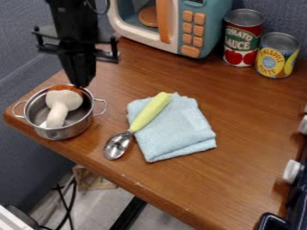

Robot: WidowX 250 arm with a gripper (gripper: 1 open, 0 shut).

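Note:
My black gripper [77, 70] hangs above a small steel pot [66, 126] at the table's left edge; whether its fingers are open or shut is hard to make out. The pot holds a pale, rounded object [57, 106] with something orange-red behind it. A ladle-like spoon with a yellow handle [151, 110] lies beside the pot, partly on a folded light-blue cloth [178, 136].
A toy microwave [192, 18] stands at the back, with a tomato sauce can [242, 40] and a yellow can [277, 57] right of it. A dark appliance [283, 207] lines the right edge. The middle-right wood surface [240, 126] is clear.

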